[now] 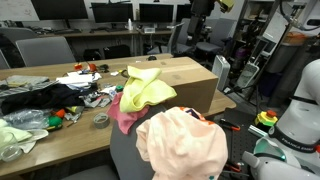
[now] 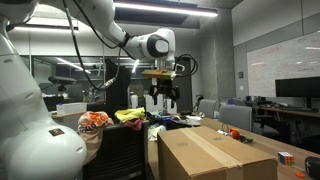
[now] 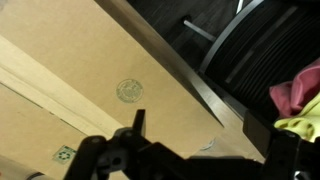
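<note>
My gripper is open, its two dark fingers spread wide with the cardboard box [image 3: 85, 60], the black chair and the cloths visible beneath them in the wrist view. In exterior view 2 the gripper [image 2: 163, 96] hangs well above the table, beyond the box [image 2: 205, 150]. A yellow cloth [image 1: 148, 90] and a dark pink cloth [image 1: 126, 115] are draped over a black chair [image 1: 128, 155]; both show at the wrist view's right edge. Nearer the camera in exterior view 1 lies a pale peach cloth [image 1: 183, 145].
The wooden table [image 1: 65, 148] carries tools, tape and bags on its left part. Monitors [image 1: 112, 12] and chairs stand behind it. A red-topped object [image 1: 265, 118] is near the arm's base. The cardboard box has a clear top.
</note>
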